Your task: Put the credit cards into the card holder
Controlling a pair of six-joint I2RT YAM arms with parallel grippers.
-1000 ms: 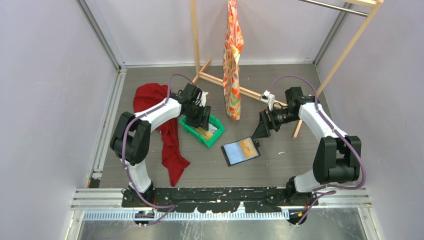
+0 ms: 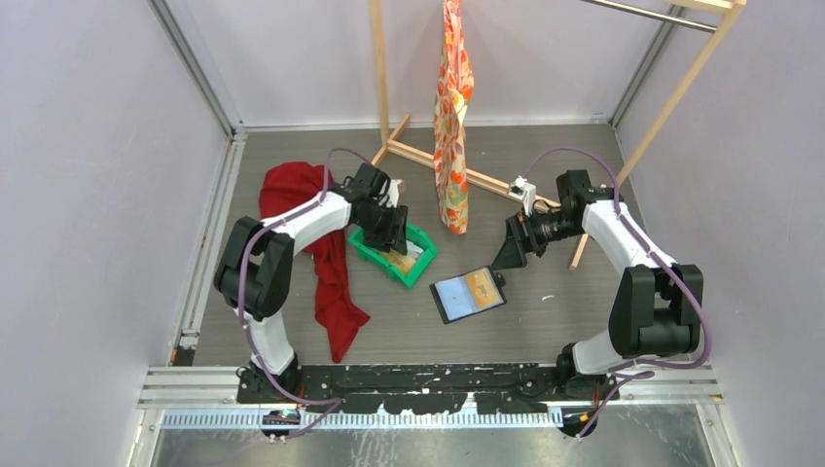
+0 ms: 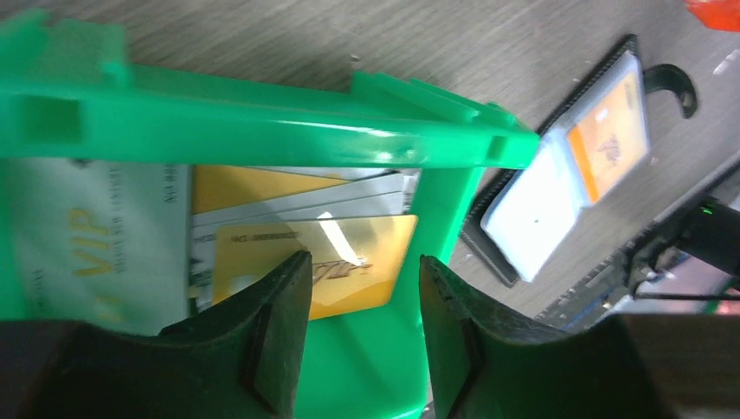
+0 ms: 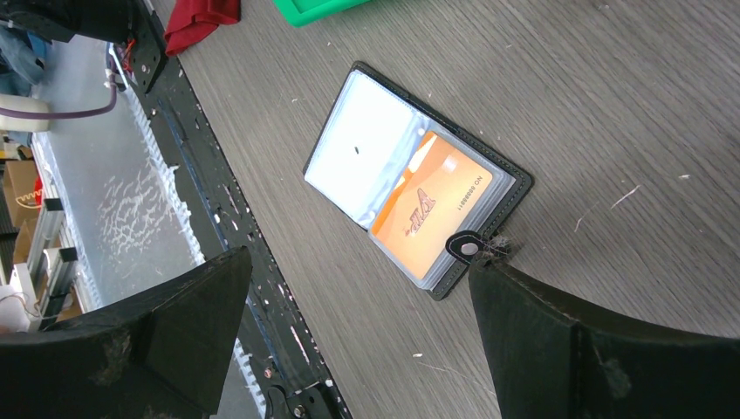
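Observation:
Several cards lie in a green basket (image 2: 420,237); in the left wrist view a gold card (image 3: 375,249) rests on top of the others, with a grey VIP card (image 3: 100,236) beside it. My left gripper is over the basket, its fingers apart and nothing visibly gripped; the left finger overlaps the gold card in that view. The card holder (image 2: 468,294) lies unfolded on the floor, an orange card (image 4: 432,205) in one sleeve and a whitish sleeve on the other side. Beyond its clasp side, my right gripper stands open and empty.
A red cloth (image 2: 332,282) runs along the basket's left. Behind, a patterned cloth (image 2: 452,126) hangs from a wooden rack (image 2: 410,152). Bare floor lies between the basket and the card holder.
My left gripper has shifted only very slightly over the basket. The right arm, basket and card holder look practically unmoved.

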